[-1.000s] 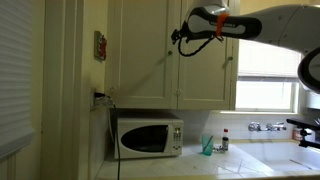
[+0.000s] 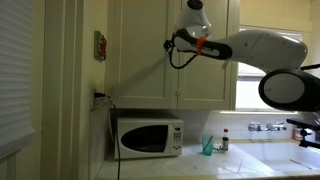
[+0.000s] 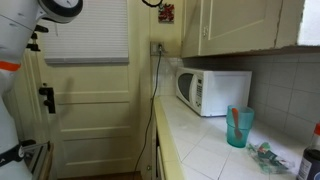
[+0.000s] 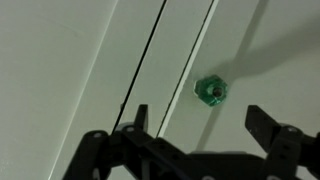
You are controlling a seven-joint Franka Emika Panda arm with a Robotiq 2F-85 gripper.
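In the wrist view a green faceted knob (image 4: pixel 211 90) sits on the pale cabinet door, close to the gap between two panels. My gripper stands open, its two dark fingers well apart and nothing between them. The knob appears beyond the fingertips, roughly midway across. From the first exterior view the gripper (image 2: pixel 169 45) is up at the wall cabinet (image 2: pixel 142 55), by the seam between its doors. Whether it touches the door cannot be told. In the second exterior view only part of the arm (image 3: pixel 8 100) shows clearly.
Below the cabinet, a white microwave (image 2: pixel 150 138) stands on the tiled counter (image 3: pixel 200 150). A teal cup (image 3: pixel 240 125) with a utensil, a crumpled bag (image 3: pixel 268 158) and a dark bottle (image 3: pixel 310 163) are farther along. A sink (image 2: pixel 280 152) lies to the right.
The arm has shifted left and its wrist has swung more upright, bringing the gripper slightly left at the cabinet seam. Cabinet doors and counter items look unchanged.
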